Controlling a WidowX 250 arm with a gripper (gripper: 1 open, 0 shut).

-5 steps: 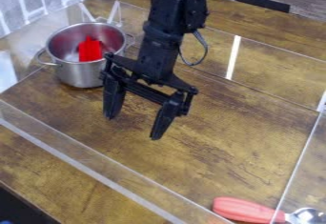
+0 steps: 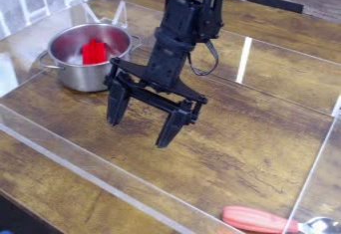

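Note:
My black gripper hangs over the middle of the wooden board, open, its two fingers spread apart with only board showing between them. Behind it at the upper left, a steel pot holds a red object; the gripper's arm partly overlaps the pot's right side.
A red-handled utensil with a metal head lies at the lower right edge. The wooden board is clear to the right and in front of the gripper. Clear strips run along the left and right edges.
The arm and gripper have shifted slightly over the last second, with the upper arm settling a little. The pot and utensil look unmoved.

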